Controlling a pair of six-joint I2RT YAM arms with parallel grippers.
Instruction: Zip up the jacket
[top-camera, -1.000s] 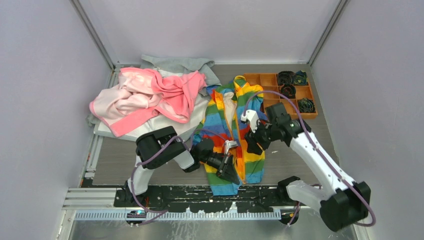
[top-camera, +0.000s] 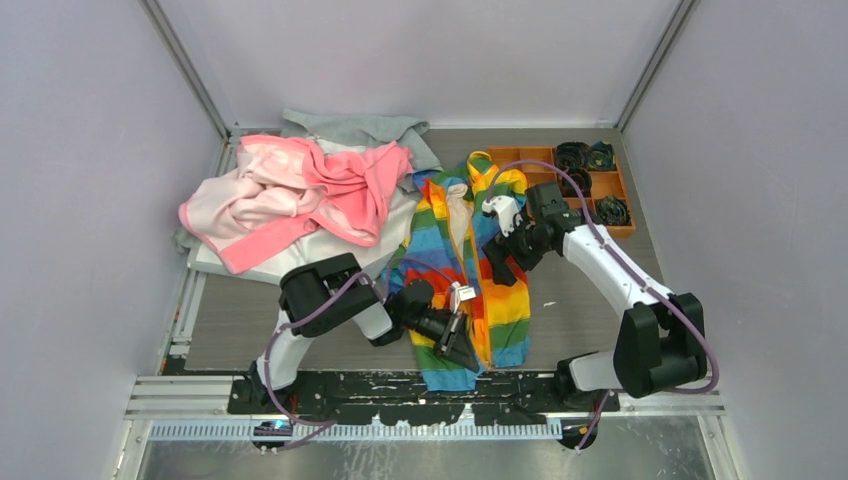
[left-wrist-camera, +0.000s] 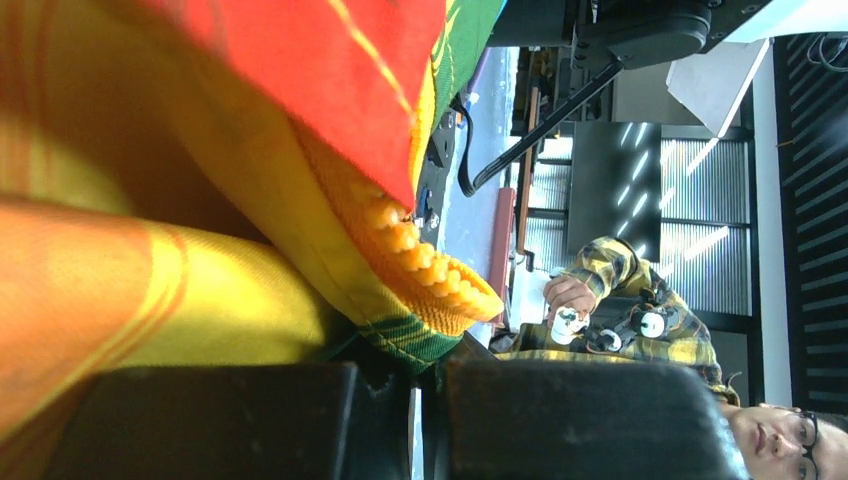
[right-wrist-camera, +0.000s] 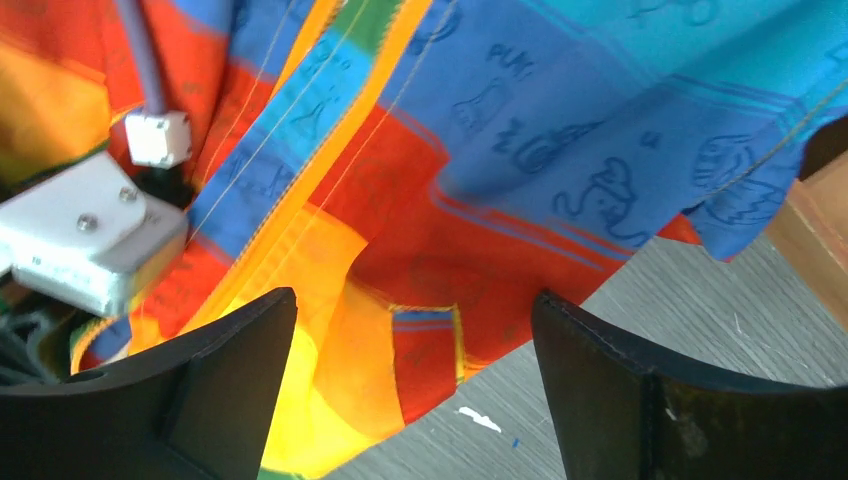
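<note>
A rainbow striped jacket (top-camera: 507, 330) lies spread on the table with its front open. My left gripper (top-camera: 460, 355) is shut at the lower hem; in the left wrist view its fingertips (left-wrist-camera: 560, 410) close beneath an orange zipper tape (left-wrist-camera: 425, 265) with a green fabric end, which appears caught at them. My right gripper (top-camera: 500, 262) stands open over the jacket's right front panel, and in the right wrist view the yellow zip edge (right-wrist-camera: 330, 150) runs diagonally beyond its fingers, with a small fabric flap below it and nothing clearly held.
A pink fleece (top-camera: 290, 200) lies on white and grey cloths at the back left. An orange compartment box (top-camera: 525, 157) with dark rolls stands at the back right. Bare table (top-camera: 565, 310) shows right of the jacket.
My right gripper has shifted towards the back of the table over the jacket, its arm moving with it. The left gripper and the jacket's lower part look the same.
</note>
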